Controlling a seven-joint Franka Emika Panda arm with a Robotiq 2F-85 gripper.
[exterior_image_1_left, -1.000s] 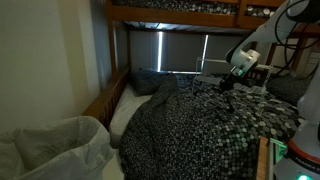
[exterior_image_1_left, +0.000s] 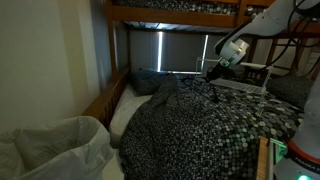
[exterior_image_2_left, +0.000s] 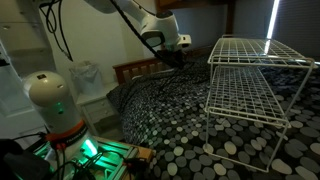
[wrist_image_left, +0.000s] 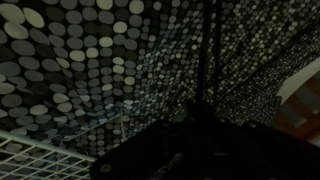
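My gripper is dark and hard to make out at the bottom of the wrist view. It looks shut on a thin dark strip (wrist_image_left: 206, 55), which runs from the fingers to the top edge of that view; too little light falls on it to tell what it is. In exterior view 1 the gripper (exterior_image_1_left: 211, 76) is above the far right part of the bed. Beneath it the dotted dark blanket (exterior_image_1_left: 165, 125) lies spread and wrinkled. Exterior view 2 shows the gripper (exterior_image_2_left: 179, 57) over the same blanket (exterior_image_2_left: 150, 100), its fingertips indistinct.
A white wire rack (exterior_image_2_left: 248, 98) stands on the bed near the arm. A white bin (exterior_image_1_left: 60, 150) is at the lower left in exterior view 1. Wooden bed rails (exterior_image_1_left: 105, 100) border the bed, and an upper bunk (exterior_image_1_left: 190, 17) hangs overhead.
The arm has moved left and upward in exterior view 1, away from the right side of the bed. A small dark shape below the gripper has shifted left too.
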